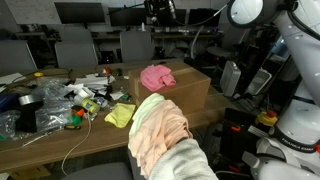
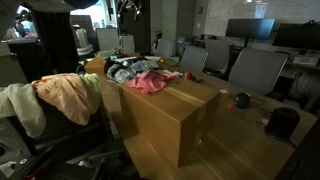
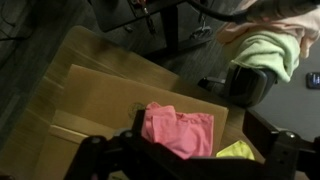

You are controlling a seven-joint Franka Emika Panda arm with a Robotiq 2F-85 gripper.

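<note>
A crumpled pink cloth lies on top of the brown cardboard box. My gripper is high above it, apart from the cloth. In the wrist view the gripper is open, its dark fingers spread wide at the lower left and right. Between and below them the pink cloth shows on the box top, touched by neither finger. From the second exterior view, the same pink cloth rests near the box's far-left part.
Pale green, peach and white cloths hang over a chair in front. A yellow cloth lies on the wooden table beside the box. Bags, tools and cables clutter the table's left. Monitors and office chairs stand behind.
</note>
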